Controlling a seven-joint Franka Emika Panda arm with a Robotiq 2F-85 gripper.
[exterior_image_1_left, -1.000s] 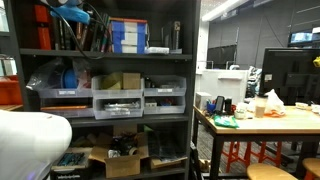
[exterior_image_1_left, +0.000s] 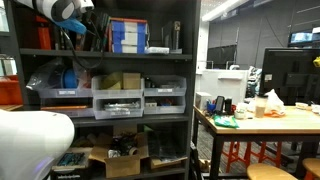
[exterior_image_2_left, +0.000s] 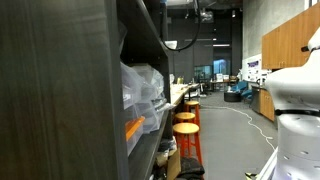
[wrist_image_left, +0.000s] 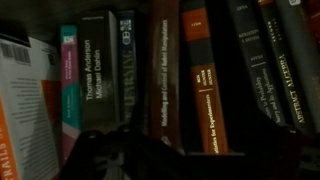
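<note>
Upright books fill the wrist view: a dark brown one titled about robot manipulators (wrist_image_left: 163, 75), an orange-brown one (wrist_image_left: 206, 95), black ones (wrist_image_left: 257, 60) to the right, and a black one with white lettering (wrist_image_left: 98, 70) to the left. Facing them is my gripper, open, its dark fingers low in that view and hard to make out. No object shows between them. In exterior view 1 the gripper (exterior_image_1_left: 74, 36) is small, up in front of the books on the top shelf at the left.
Blue-and-white boxes (exterior_image_1_left: 129, 36) stand right of the books. Clear bins (exterior_image_1_left: 118, 104) fill the shelf beneath, with a cardboard box (exterior_image_1_left: 118, 160) lower down. A wooden table (exterior_image_1_left: 265, 124) with clutter and stools (exterior_image_1_left: 268, 172) stands to the right.
In exterior view 1 the arm's wrist has dropped slightly and shifted right over the last second, staying by the top-shelf books. The shelf's contents look unchanged.
</note>
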